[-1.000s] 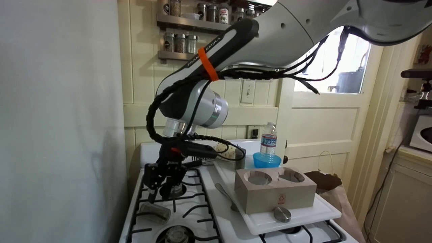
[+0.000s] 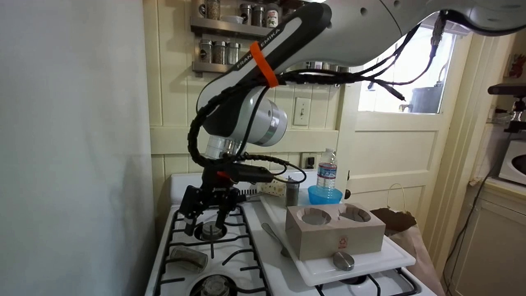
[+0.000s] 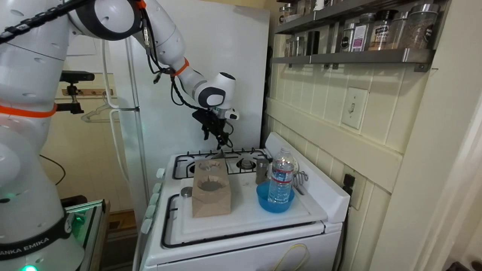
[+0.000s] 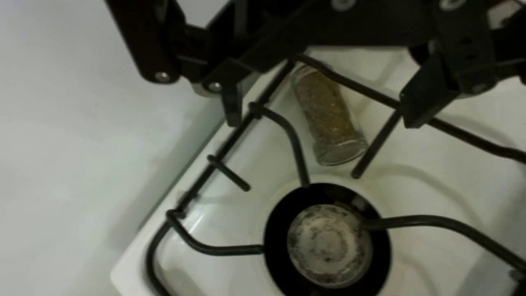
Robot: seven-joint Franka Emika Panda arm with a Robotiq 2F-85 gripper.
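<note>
A glass jar of brown spice [image 4: 329, 106] lies on its side on the white stovetop, among the black grate bars. In exterior view 1 the same jar [image 2: 190, 260] shows at the left of the stove, one bar crossing over it. Above the far part of the left grate hangs my gripper [image 2: 205, 227], open and empty, clear of the stove. From the wrist, the gripper's fingers [image 4: 232, 106] appear spread wide on either side of the jar, with a gap of air down to it. In exterior view 2 the jar cannot be made out.
A cardboard block with two round holes [image 2: 315, 241] stands on a white tray [image 2: 315, 277], beside a metal lid [image 2: 343, 261]. A spoon [image 2: 274, 236], a blue bowl [image 2: 315, 195] and a water bottle [image 2: 326, 170] are nearby. The fridge wall [image 2: 98, 148] rises close at the left.
My gripper has risen and shifted slightly to the right, away from the stovetop. The jar, cardboard block and other items have stayed where they were.
</note>
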